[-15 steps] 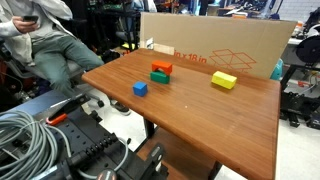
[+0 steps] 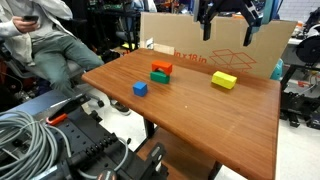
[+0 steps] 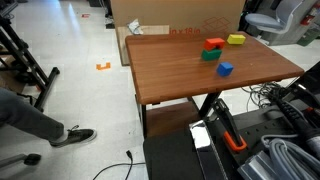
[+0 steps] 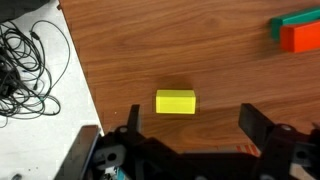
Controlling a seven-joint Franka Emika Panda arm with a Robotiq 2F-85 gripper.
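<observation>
A yellow block [image 2: 223,80] lies alone on the wooden table's right half. In the wrist view that yellow block [image 4: 176,101] appears below me, between and just ahead of the fingers, with no contact. My gripper [image 2: 229,24] hangs well above it at the top of exterior view 1, fingers wide apart and empty; the same gripper spans the lower wrist view. An orange-red block [image 2: 162,67] rests on a green block [image 2: 159,77] near the table's middle. Nearer the front edge sits a blue block [image 2: 140,89].
A cardboard panel [image 2: 170,35] stands along the table's back edge. The wooden table [image 2: 225,125] is bare at front right. Cables [image 4: 30,75] lie beyond its edge. A seated person [image 2: 50,45] is at the far left.
My gripper has come down into the top of exterior view 1, above the yellow block; it was out of sight before. The blocks have not moved.
</observation>
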